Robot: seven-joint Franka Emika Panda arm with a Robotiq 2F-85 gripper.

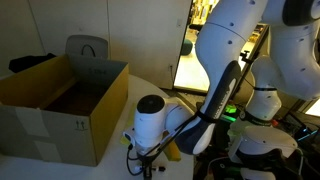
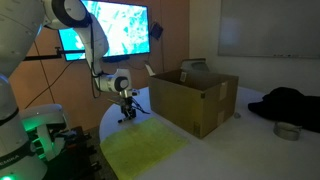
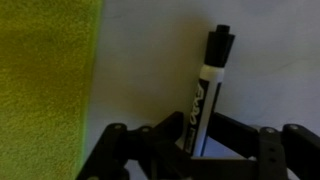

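Note:
A white marker with a black cap (image 3: pixel 208 85) lies on the table in the wrist view, its cap pointing up the frame. My gripper has its two dark fingers on either side of the marker's lower part. The fingers stand apart with the marker between them, but whether they touch it is too dark to judge. In exterior view 1 the gripper (image 1: pixel 146 167) is low at the tabletop, and in exterior view 2 it is at the table's far left (image 2: pixel 127 117). The marker is hard to make out in both exterior views.
A yellow-green cloth (image 3: pixel 42 80) lies flat beside the marker. An open cardboard box (image 2: pixel 205 105) stands close to the arm. Farther off are a black cloth heap (image 2: pixel 285 105) and a small round tin (image 2: pixel 288 131). The table's near right is clear.

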